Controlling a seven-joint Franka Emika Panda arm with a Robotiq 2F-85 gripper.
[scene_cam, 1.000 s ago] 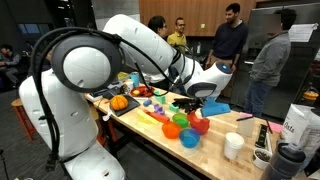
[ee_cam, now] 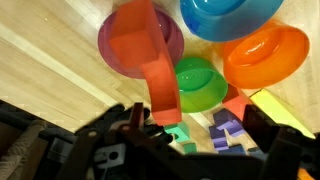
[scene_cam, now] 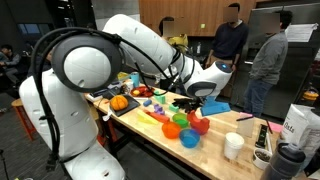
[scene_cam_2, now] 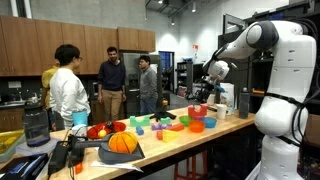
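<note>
My gripper is open above the table, its two dark fingers set wide apart at the bottom of the wrist view. A long orange-red block crosses over a dull red bowl, and its lower end reaches close to the left finger. Whether the block rests on the bowl's rim is unclear. Beside it are a green bowl, an orange bowl and a blue bowl. In exterior view 1 the gripper is near the bowls, its fingertips hard to make out.
Purple blocks and green pieces show between the fingers in the wrist view, with a yellow block by the right finger. A white cup stands apart from the bowls. An orange ball is toward the table's other end. Several people stand behind the table.
The arm, bowls and blocks show no visible movement. Behind the table, people have shifted their heads and posture slightly.
</note>
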